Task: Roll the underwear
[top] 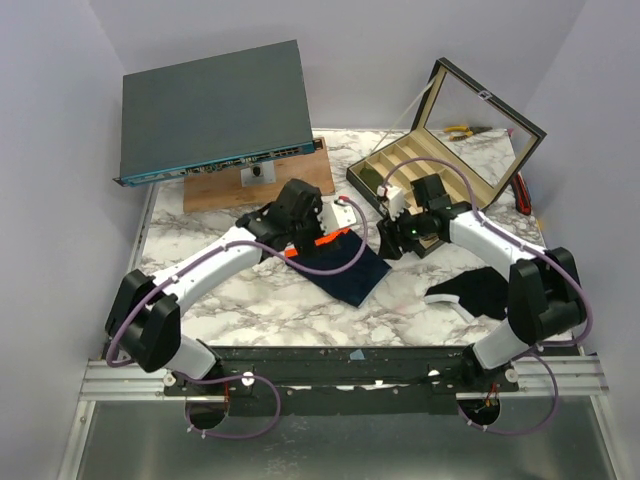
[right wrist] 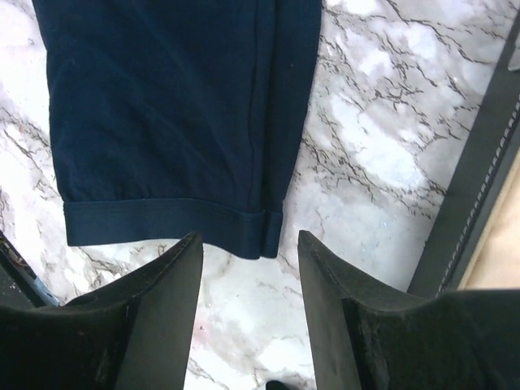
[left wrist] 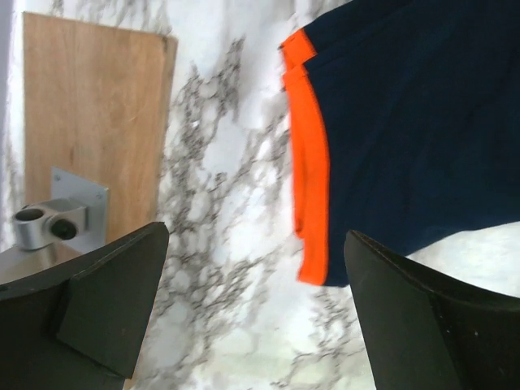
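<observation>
The navy underwear [top: 345, 279] with an orange band lies spread on the marble table, a folded strip along one edge in both wrist views. My left gripper hangs above the orange band [left wrist: 312, 179] at its left end, fingers wide open with nothing between them. My right gripper is over the other end, near the hem [right wrist: 162, 217]; its fingers stand apart with nothing held.
An open compartment box [top: 405, 155] sits behind the right gripper. A network switch's wooden base [left wrist: 97, 122] is at back left. Dark cloth [top: 480, 295] lies at front right. The front left table is clear.
</observation>
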